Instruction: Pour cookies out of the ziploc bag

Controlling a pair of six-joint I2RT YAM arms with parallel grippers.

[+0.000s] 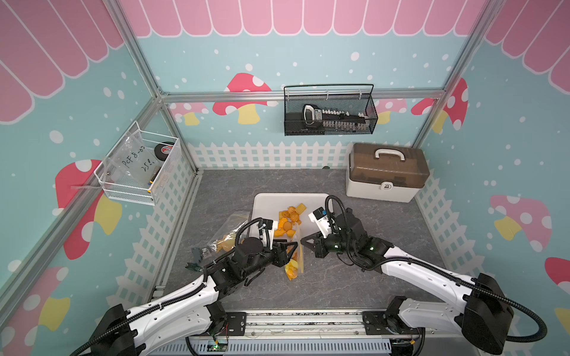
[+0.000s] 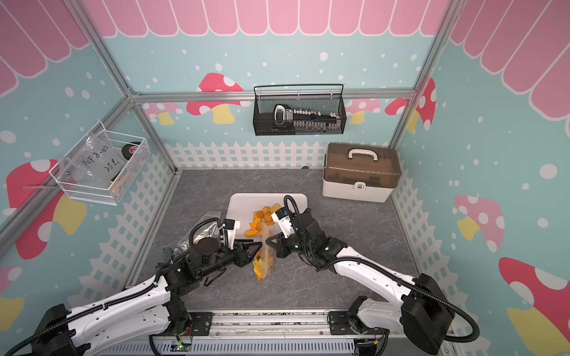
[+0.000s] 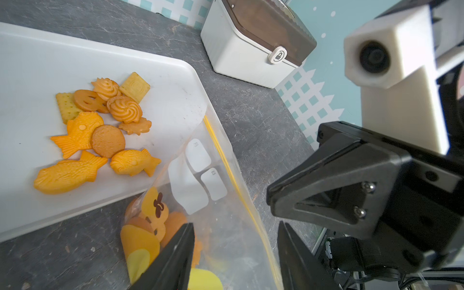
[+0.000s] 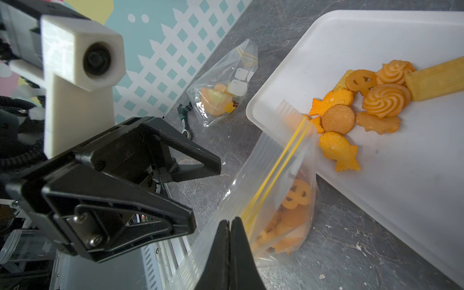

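A clear ziploc bag (image 3: 232, 236) with a yellow seal strip stands in front of the white tray (image 3: 159, 65), mouth edge upward and several cookies (image 3: 145, 236) low inside it. Loose cookies (image 4: 381, 100) lie in the tray: fish shapes, swirls, rounds and squares. On the bag's left side my left gripper is open, the plastic showing beyond and between its fingers. Opposite it, my right gripper is shut close to the bag's upper edge; no plastic shows clearly between its fingertips. Whether either gripper touches the bag cannot be made out.
A second filled bag (image 4: 215, 96) lies on the table at the left, beside a dark tool (image 4: 184, 116). The brown-lidded case (image 1: 387, 172) stands at the back right. Bare tabletop (image 1: 219, 184) shows behind the second bag.
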